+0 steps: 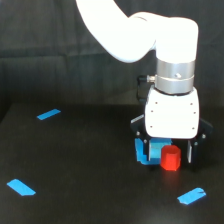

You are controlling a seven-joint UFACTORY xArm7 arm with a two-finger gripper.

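My gripper (168, 150) points down at the right of the table, below the white arm. Right under it are a blue block (154, 148) and a small red block (171, 158), close together. The red one stands in front and to the right of the blue. Dark finger parts show on either side of the pair. The white hand is just above both blocks.
Flat blue pieces lie on the dark table: one at the back left (49, 114), one at the front left (21, 187) and one at the front right (192, 196). The middle and left of the table (90, 160) are otherwise bare. A dark curtain hangs behind.
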